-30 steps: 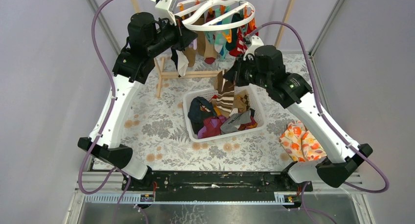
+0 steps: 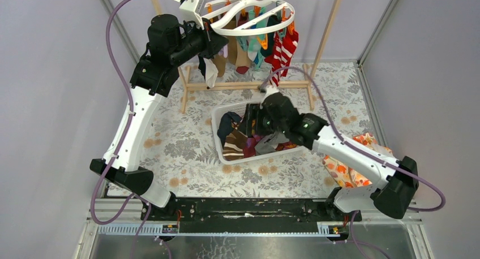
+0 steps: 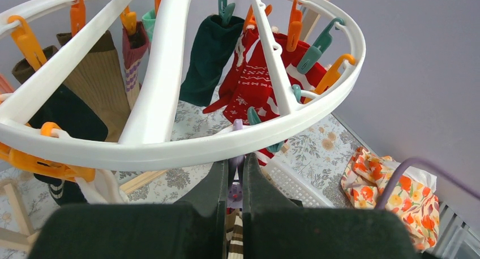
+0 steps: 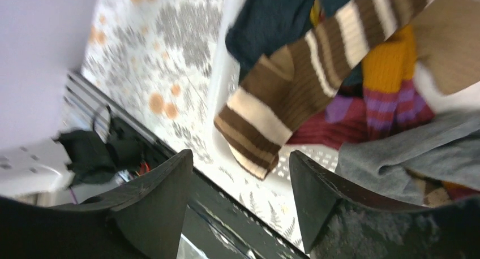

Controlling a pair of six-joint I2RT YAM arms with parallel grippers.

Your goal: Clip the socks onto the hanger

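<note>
At the near rim of the white round hanger, my left gripper is shut on a purple clip; no sock shows in that clip. Several socks, such as a dark green one and a red-white one, hang from orange and green clips. My right gripper stands open above the white basket. Below its fingers a brown-and-white striped sock lies across the pile, partly over the basket's edge. Nothing is between the right fingers.
Other socks, grey and dark blue among them, fill the basket. A wooden stand is behind it. Orange flowered cloth lies at the right. Patterned floor is clear to the left of the basket.
The right gripper came down and left toward the basket. The striped sock, hanging from it a second ago, now lies in the basket, released. The left arm stayed still.
</note>
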